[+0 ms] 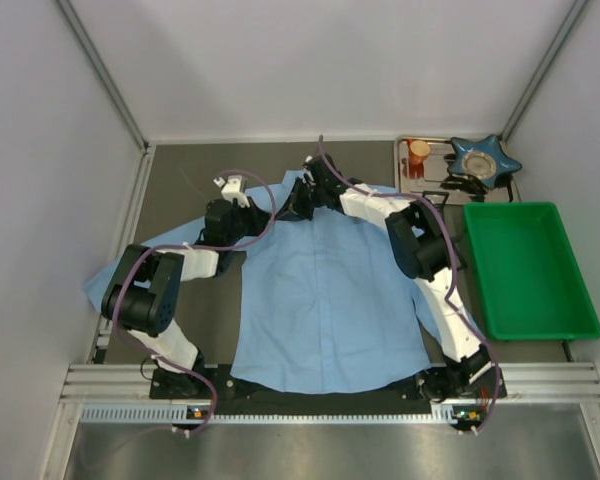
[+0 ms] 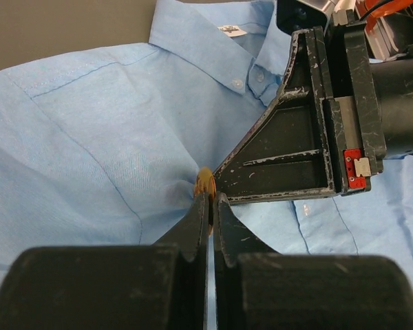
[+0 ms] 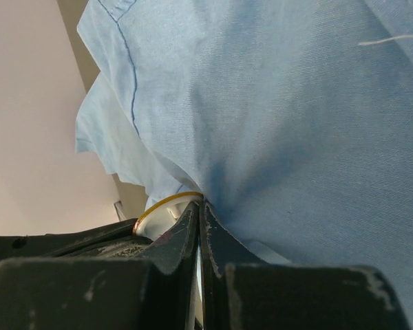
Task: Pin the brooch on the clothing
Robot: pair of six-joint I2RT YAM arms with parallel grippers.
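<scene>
The light blue shirt (image 1: pixel 320 310) lies spread across the middle, both grippers near its upper part. A small round brooch with a gold edge, white-faced in the right wrist view (image 3: pixel 168 210), stands on edge at the tips of both grippers, against the cloth. My left gripper is shut at the brooch, and my right gripper is shut there too, close against the fabric. Whether the pin is through the cloth is hidden, and which fingers hold the brooch is hard to tell.
A green tray (image 1: pixel 530 326) sits at the right. A metal tray (image 1: pixel 410 185) with an orange cup (image 1: pixel 419 152) and a blue star-shaped dish (image 1: pixel 485 145) is at the back right. Bare table surrounds the shirt's upper left.
</scene>
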